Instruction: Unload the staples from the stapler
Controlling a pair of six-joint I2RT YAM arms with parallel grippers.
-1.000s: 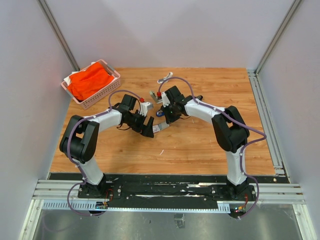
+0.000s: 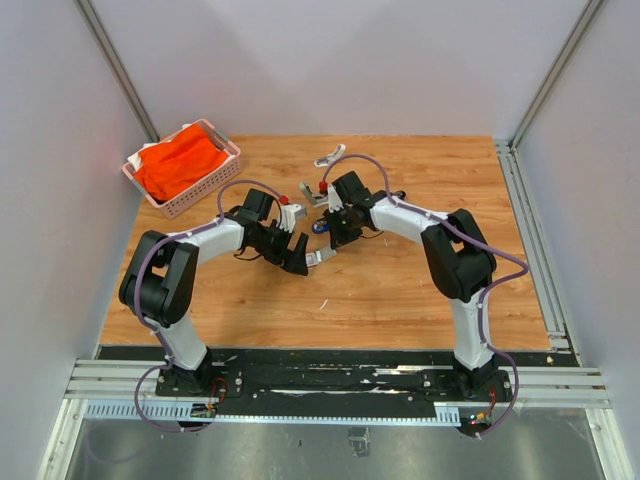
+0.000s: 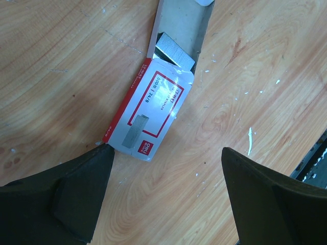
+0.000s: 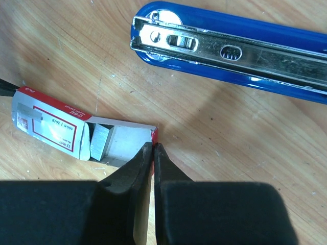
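A red-and-white staple box lies on the table with its grey tray slid part out, holding silvery staples. A small grey strip is printed on the box's label. My left gripper stands open at the box's outer end, nothing clearly held. My right gripper is shut at the tray's red far end; whether it grips the thin edge is hard to tell. The blue stapler lies above the box in the right wrist view, its metal channel facing up.
A pink basket with orange cloth stands at the back left. Small pale objects lie behind the arms. The front of the table is largely clear.
The right gripper has shifted very slightly in the top view. Otherwise little visibly differs.
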